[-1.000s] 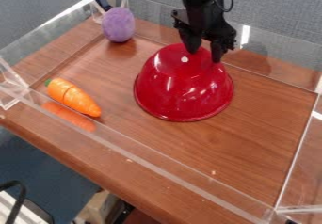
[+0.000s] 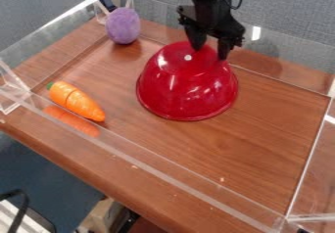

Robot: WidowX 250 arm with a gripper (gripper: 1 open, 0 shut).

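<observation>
A red glossy bowl [image 2: 185,85] lies upside down on the wooden board [image 2: 222,159] in the middle of the view. My black gripper [image 2: 210,43] comes down from the top onto the upper part of the bowl, with its fingertips at the dome's top and back. Whether the fingers are open or shut on anything is not clear.
An orange carrot [image 2: 76,102] lies at the left, and a purple eggplant-like object [image 2: 123,25] stands at the back left. Clear plastic walls [image 2: 190,185] border the board. The front right of the board is bare.
The red bowl has shifted slightly left, and my gripper has moved a little left along with it. The carrot and purple object are unmoved.
</observation>
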